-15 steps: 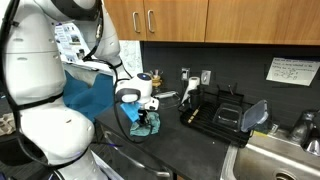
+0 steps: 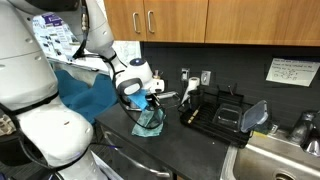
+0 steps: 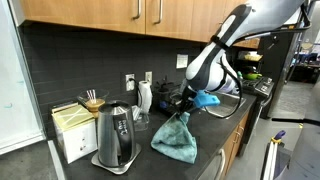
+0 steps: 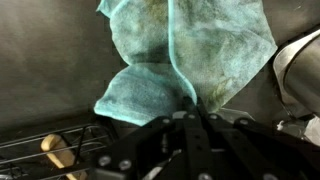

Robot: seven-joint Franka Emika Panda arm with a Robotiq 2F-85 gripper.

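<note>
A teal-green towel (image 3: 176, 139) lies spread on the dark counter, one part of it drawn up toward my gripper (image 3: 186, 112). In the wrist view the towel (image 4: 185, 60) has a raised fold with a pale teal edge, which runs to the gripper. The fingers are shut there with the cloth pinched between the fingertips. From exterior view 1, the towel (image 2: 148, 124) shows beneath the white arm head, which partly covers it and the gripper (image 2: 155, 103).
A black dish rack (image 2: 213, 120) and the sink (image 2: 262, 163) are to the right in exterior view 1. A steel kettle (image 3: 117, 135) stands near the towel, with a white paper towel roll (image 3: 145, 97) behind. The front counter is clear.
My gripper has risen and shifted slightly right in exterior view 1. Part of the towel has been drawn up with it, while the rest stays on the counter.
</note>
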